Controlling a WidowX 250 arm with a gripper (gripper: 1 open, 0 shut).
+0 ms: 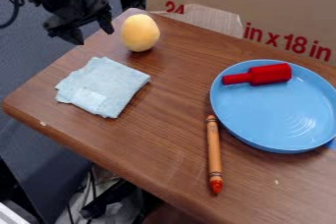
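Observation:
My black gripper (pixel 82 27) hangs at the top left over the table's far-left edge, left of a yellow egg-shaped object (pixel 140 33); I cannot tell whether its fingers are open or shut. A folded pale blue cloth (pixel 102 88) lies on the left of the wooden table (pixel 151 140). A blue plate (pixel 273 120) on the right holds a red rolling-pin-like object (pixel 266 74). An orange crayon (pixel 214 154) lies just left of and below the plate.
A cardboard box (pixel 250 2) stands behind the table along the top right. The middle of the table is bare. Past the left edge are a grey surface and some clutter below.

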